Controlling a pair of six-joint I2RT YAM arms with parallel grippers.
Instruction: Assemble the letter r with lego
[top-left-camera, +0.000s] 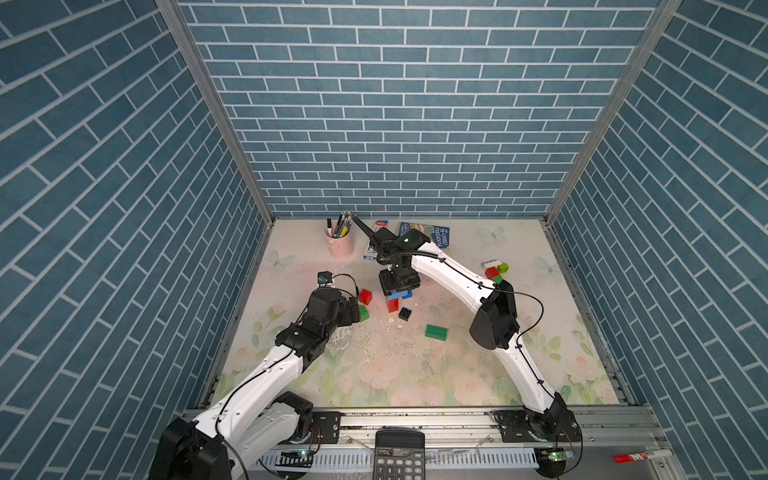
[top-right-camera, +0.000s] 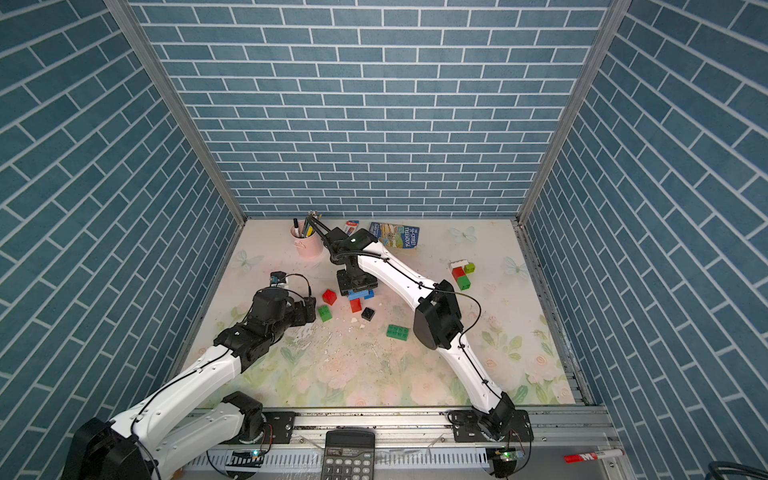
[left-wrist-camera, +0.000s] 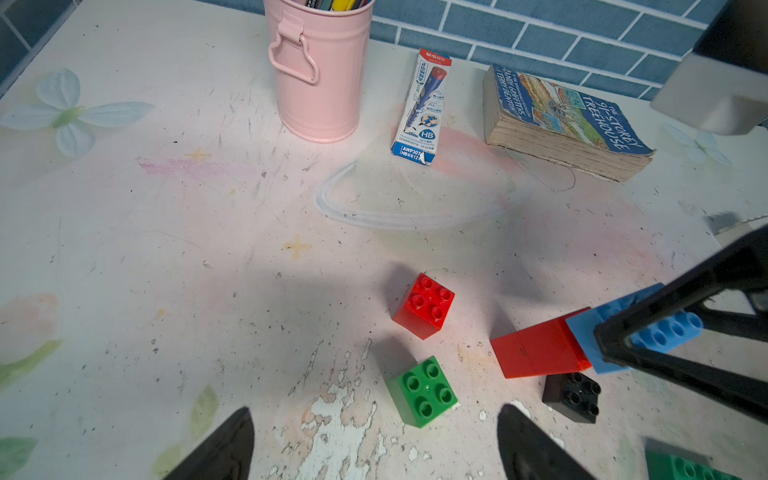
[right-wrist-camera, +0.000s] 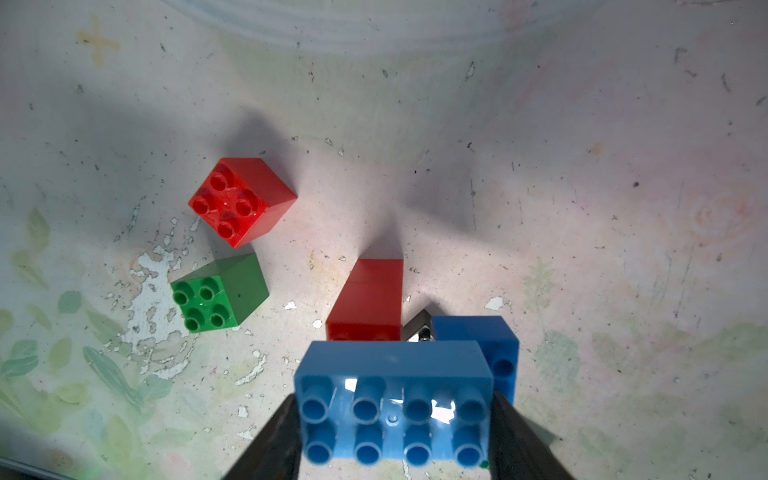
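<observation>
A blue brick (right-wrist-camera: 392, 400) with its studs toward the camera is held between the fingers of my right gripper, which is shut on it. Beneath and just behind it in the right wrist view stands a red stack (right-wrist-camera: 368, 296); the held brick overlaps its near end, and I cannot tell whether they touch. A second blue brick (right-wrist-camera: 480, 326) shows partly behind the held one. My left gripper is open and empty, with a green brick (left-wrist-camera: 422, 392) visible beyond its fingers and a small red brick (left-wrist-camera: 424, 305) farther back.
Close to the red stack lies a small black brick (left-wrist-camera: 571, 397). A flat green brick (top-left-camera: 436, 332) rests nearer the front. Several loose bricks (top-left-camera: 493, 272) sit at the right. At the back are a pink pencil bucket (left-wrist-camera: 320, 76) and a book (left-wrist-camera: 564, 120).
</observation>
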